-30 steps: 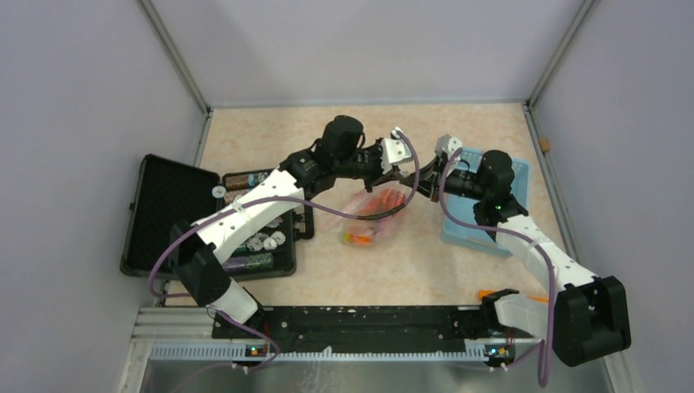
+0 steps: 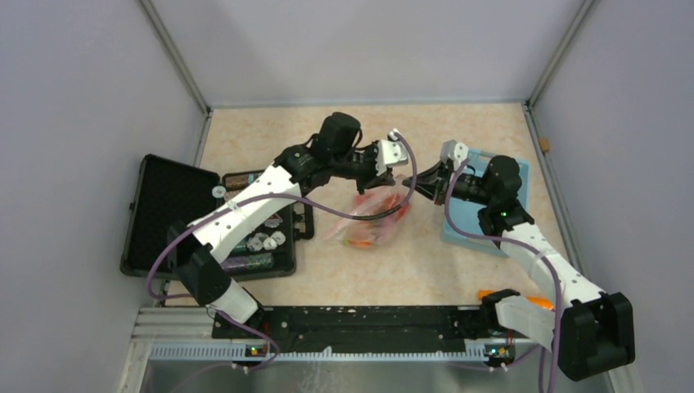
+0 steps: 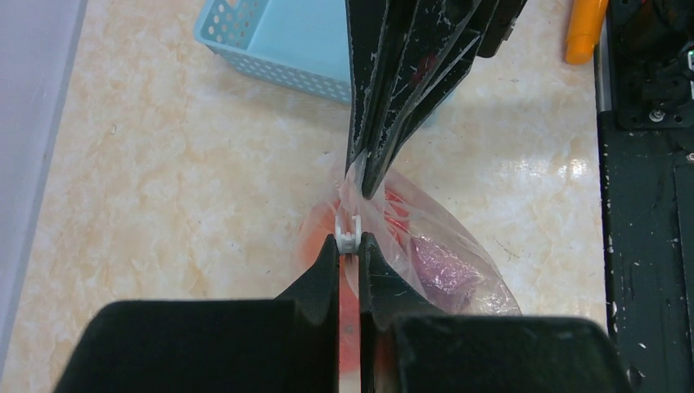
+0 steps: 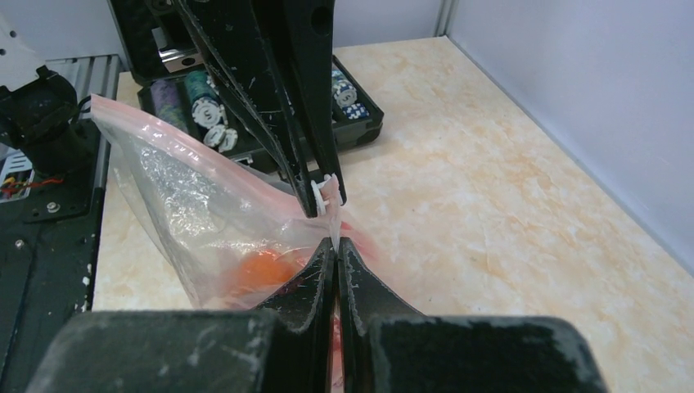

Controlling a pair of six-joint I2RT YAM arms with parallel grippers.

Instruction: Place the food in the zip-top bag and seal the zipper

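A clear zip top bag (image 2: 372, 229) with a pinkish top band hangs between my two grippers, above the table. Orange and red food (image 4: 266, 272) shows inside it, along with something purple (image 3: 442, 266). My left gripper is shut on a small white zipper slider (image 3: 349, 234) at the bag's top edge. Close beside it, my right gripper is shut with the thin film of the bag's top corner between its fingertips. The two grippers' tips are only a small gap apart. Whether the zipper track is closed cannot be made out.
An open black case (image 2: 282, 260) with chips and other items stands at the left. A light blue basket (image 2: 473, 246) lies at the right under my right arm, with an orange object (image 2: 538, 301) near the front edge. The table's back and front middle are clear.
My right arm has shifted slightly right and toward the front, its tips still close to the left gripper. The left arm has barely moved, and the bag has shifted a little.
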